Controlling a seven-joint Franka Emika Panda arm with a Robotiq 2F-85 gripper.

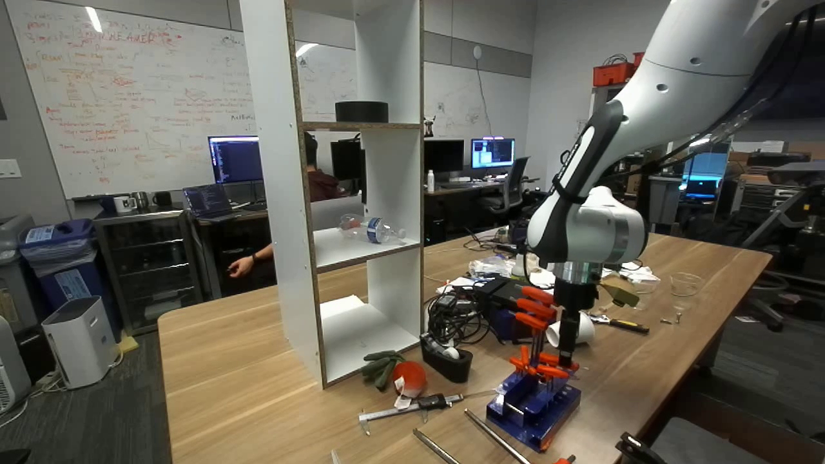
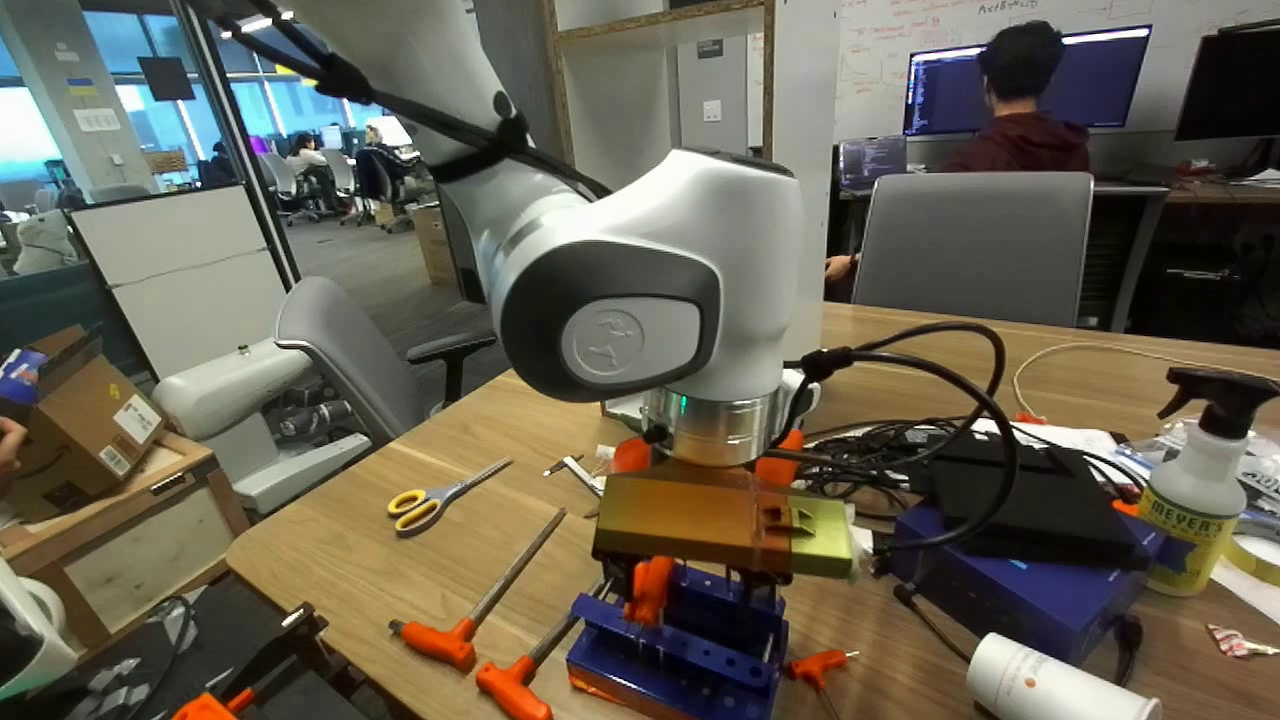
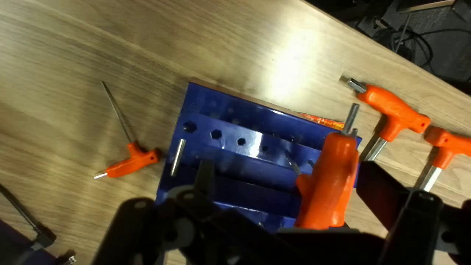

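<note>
My gripper [image 1: 569,349] points down at the far side of a blue hex-key holder [image 1: 550,414], low beside the upright orange handles. Seen from the wrist, the gripper is open over the holder [image 3: 238,137], its dark fingers [image 3: 205,176] wide apart. An orange T-handle [image 3: 324,185] stands in the holder between them, nearer the right finger; contact cannot be made out. One small orange T-handle key [image 3: 132,164] lies loose on the table. Two larger orange-handled keys [image 2: 441,642] lie on the holder's other side. The gripper's yellow-green casing [image 2: 684,522] hides its fingers in exterior view 2.
A white cup [image 2: 1056,682] lies on its side near the holder. Black cables [image 1: 456,317] and a tape dispenser [image 1: 446,357] are close by, with calipers [image 1: 410,407] in front. Scissors [image 2: 446,496] lie on the table, and a tall white shelf [image 1: 298,232] stands beyond.
</note>
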